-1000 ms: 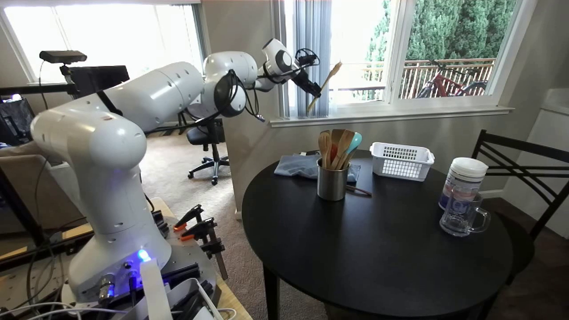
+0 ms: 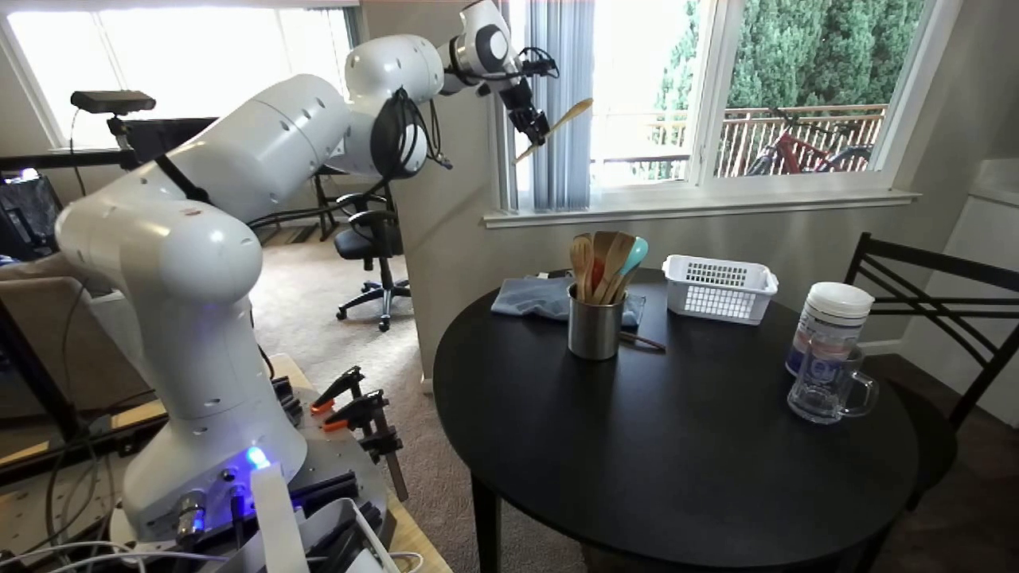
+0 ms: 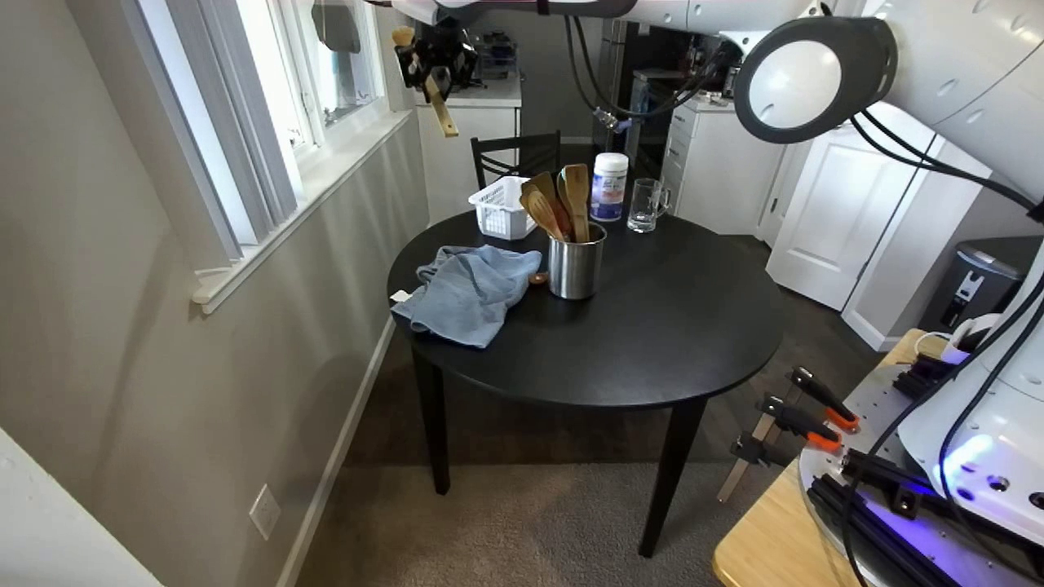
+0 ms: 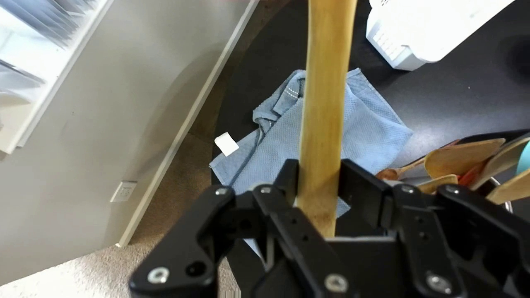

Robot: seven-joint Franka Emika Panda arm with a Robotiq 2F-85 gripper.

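Note:
High above the back edge of the table, my gripper (image 2: pixel 540 134) is shut on a wooden utensil (image 2: pixel 571 111), which slants across the fingers in exterior view 1. In the wrist view the utensil's flat pale handle (image 4: pixel 325 114) runs up from between the black fingers and out of the top of the frame. A steel canister (image 2: pixel 594 326) holding several wooden utensils and a turquoise one stands upright on the round black table (image 2: pixel 669 458). Beside it lies a crumpled blue cloth (image 3: pixel 465 293), directly beneath my gripper in the wrist view.
A white basket (image 2: pixel 721 290) sits at the table's back. A white-lidded tub (image 3: pixel 608 186) and a glass mug (image 2: pixel 823 387) stand on the side away from the cloth. Another wooden utensil (image 4: pixel 390 174) lies by the canister. The wall and window sill (image 2: pixel 697 208) are close behind; the table's front is clear.
The arm has risen and drawn slightly left in exterior view 1, carrying the wooden utensil along, now less steeply tilted. The things on the table have stayed put.

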